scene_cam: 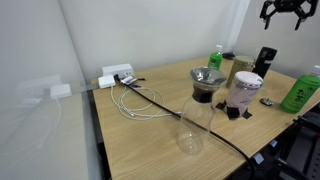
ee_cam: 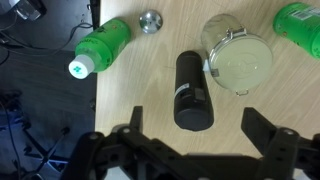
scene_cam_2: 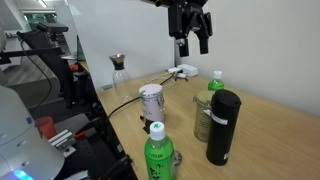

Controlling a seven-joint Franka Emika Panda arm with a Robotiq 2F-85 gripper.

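Observation:
My gripper (scene_cam_2: 193, 47) hangs in the air above the table, its fingers apart and nothing between them. Below it in the wrist view stands a black cylinder (ee_cam: 192, 92), lined up with the gap between the fingers. In exterior view 2 the black cylinder (scene_cam_2: 223, 128) is upright, lower than the gripper and to its right. A lidded glass jar (ee_cam: 240, 60) is close beside it. Exterior view 1 shows the gripper (scene_cam: 282, 21) at the top right, above the black cylinder (scene_cam: 264, 61).
One green bottle (scene_cam_2: 159, 155) stands near the front edge, another green bottle (scene_cam_2: 217, 82) behind the jar. A small metal ball-like item (ee_cam: 151, 21), a white tub (scene_cam: 242, 92) and a glass carafe (scene_cam: 195, 125) share the table. Cables (scene_cam: 160, 103) cross its left part.

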